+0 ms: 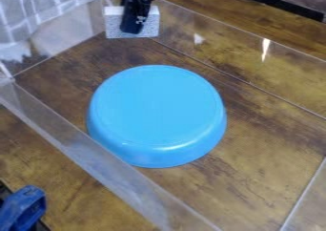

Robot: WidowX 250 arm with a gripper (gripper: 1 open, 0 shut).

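Observation:
My black gripper (135, 15) is at the top centre-left of the camera view, shut on a whitish speckled block (114, 25). Below it, apart from the block, a round light-blue object (156, 115), like an upturned bowl or lid, lies on the wooden floor of a clear-walled enclosure.
The wooden floor (261, 149) is bare to the right of the blue object. Clear walls (95, 158) border the area. A dark blue item (19, 211) sits outside at the lower left, and a grey-white patterned surface is at the upper left.

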